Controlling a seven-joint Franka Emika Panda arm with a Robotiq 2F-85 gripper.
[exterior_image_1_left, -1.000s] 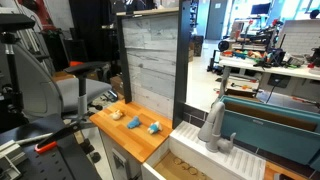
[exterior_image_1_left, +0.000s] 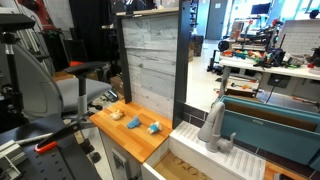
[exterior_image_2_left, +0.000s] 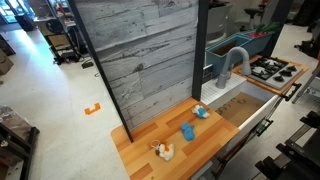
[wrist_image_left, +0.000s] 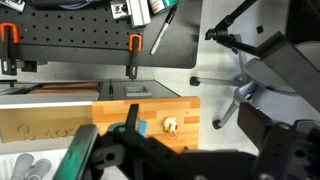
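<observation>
On the wooden counter (exterior_image_2_left: 145, 137) lie three small objects: an orange-and-white one (exterior_image_2_left: 163, 151), a blue one (exterior_image_2_left: 187, 131) and a blue-and-white one (exterior_image_2_left: 200, 111). In exterior view 1 the same counter carries a pale object (exterior_image_1_left: 115, 115), the blue object (exterior_image_1_left: 133, 122) and the blue-and-white object (exterior_image_1_left: 154, 128). My gripper is open, its dark fingers wide apart in the wrist view. Between them, farther off, show the blue object (wrist_image_left: 141, 127) and the orange-and-white object (wrist_image_left: 171, 127). Nothing is held.
Beside the counter, a grey faucet (exterior_image_2_left: 238, 56) stands by a white-edged recess with a wooden bottom (exterior_image_2_left: 238, 108). A grey plank wall (exterior_image_2_left: 150, 60) backs the counter. A dark perforated table (wrist_image_left: 80, 50) holding tools and a pen (wrist_image_left: 163, 32) lies on the near side.
</observation>
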